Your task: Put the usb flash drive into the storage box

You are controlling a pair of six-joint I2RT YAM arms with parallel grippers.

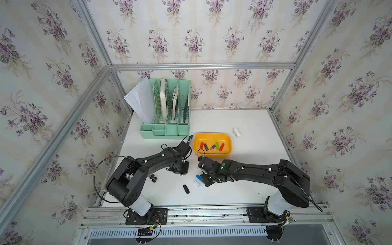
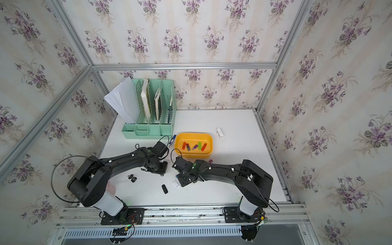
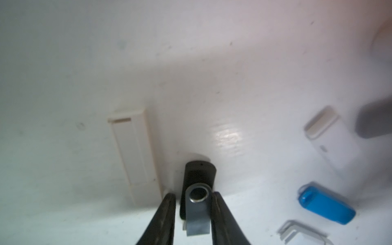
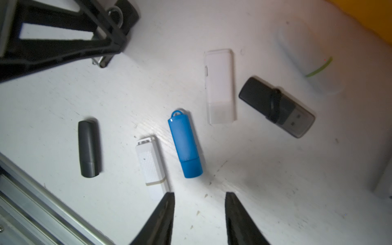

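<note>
In the left wrist view, a black usb flash drive with a grey metal swivel cover (image 3: 198, 218) sits between the fingers of my left gripper, which is shut on it close to the table. The storage box appears to be the orange box (image 1: 212, 156), standing behind both grippers with several coloured drives inside. Low over the table, my right gripper is open with nothing between its fingers. Ahead of it in the right wrist view lie a blue drive (image 4: 185, 145), a white drive (image 4: 152, 165) and a black drive (image 4: 88, 149).
Also on the table are another white drive (image 4: 219, 86), a black-and-grey drive (image 4: 276, 107) and a white-green one (image 4: 310, 57). A green file organizer (image 1: 165, 129) stands at the back left. Both arms are close together near the middle; the table's right side is mostly clear.
</note>
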